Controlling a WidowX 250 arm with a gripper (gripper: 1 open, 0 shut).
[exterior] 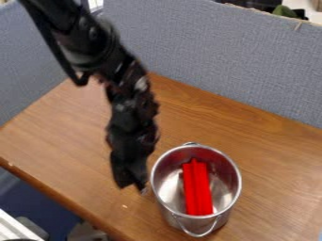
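Observation:
A steel pot (pixel 223 175) with handles stands at the lower right of the wooden table. A long red object (pixel 198 188) lies inside it. The black arm reaches down from the upper left, and its gripper (pixel 131 177) hangs just left of the pot, apart from the red object. The gripper is motion-blurred; it looks shut, with nothing visible between its fingers.
Grey padded walls (pixel 214 52) bound the table at the back and left. The table is clear to the left and behind the pot. Its near left edge drops to a dark floor.

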